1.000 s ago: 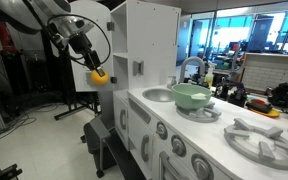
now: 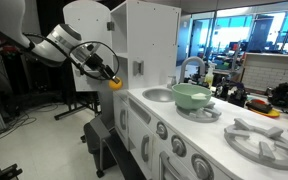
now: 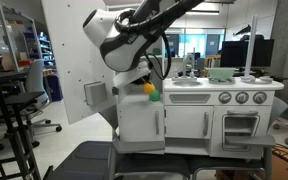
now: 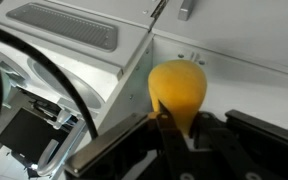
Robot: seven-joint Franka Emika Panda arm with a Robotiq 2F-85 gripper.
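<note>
My gripper [image 2: 115, 79] is shut on a yellow-orange object [image 2: 115, 85], held in the air in front of the open tall cabinet at the left end of the counter. In the wrist view the yellow object [image 4: 179, 88] is rounded and fills the space between the fingertips, hiding part of what lies beyond. From the second exterior view, the orange object [image 3: 150, 88] hangs under the wrist, and a small green thing [image 3: 154, 97] shows just below it; whether the two touch I cannot tell.
The white cabinet [image 2: 149, 45] stands beside the counter. A green pot [image 2: 191, 96] rests on the counter near the sink [image 2: 159, 95], with grey burner grates [image 2: 264, 142] nearer the camera. A red-orange thing is on a table in the background at right. Open floor lies to the left.
The gripper with the yellow object moved right toward the cabinet and counter over the last second. Compared with about a second ago, it is slightly further right and lower in the first exterior view, still holding the object.
</note>
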